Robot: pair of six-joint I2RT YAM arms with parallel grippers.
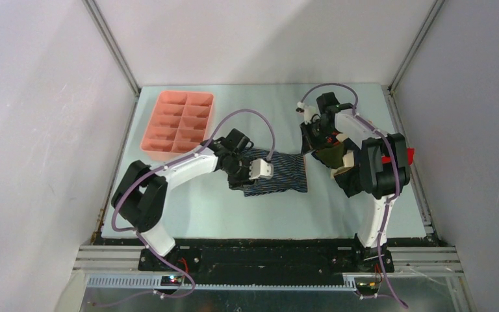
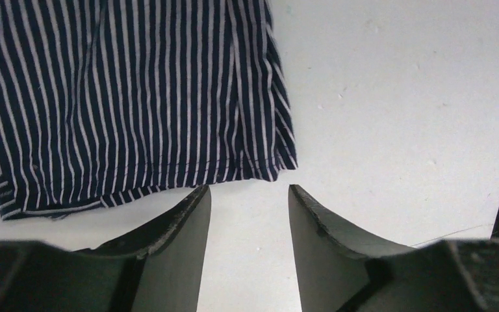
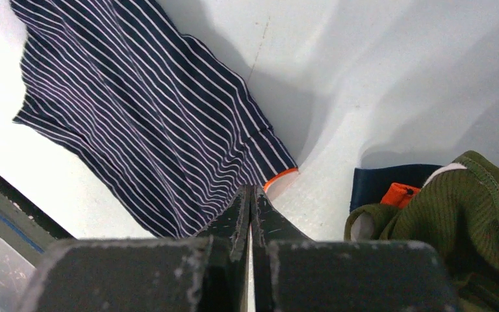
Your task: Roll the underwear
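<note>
Dark underwear with thin white stripes (image 1: 282, 174) lies spread flat on the table, its orange-trimmed edge towards the right. In the left wrist view, the near edge of the striped cloth (image 2: 162, 117) lies just beyond my left gripper, whose fingers stand wide apart with nothing between them. From above, the left arm covers the cloth's left part. My right gripper is shut, with nothing showing between its fingertips. It hovers near the orange-edged corner of the underwear (image 3: 162, 117), by the cloth's upper right in the top view.
A pink compartment tray (image 1: 179, 120) stands empty at the back left. Right of the underwear is a heap of clothes, with an olive-green garment (image 3: 468, 214) on its near side. Bare table (image 1: 253, 221) lies in front of the cloth.
</note>
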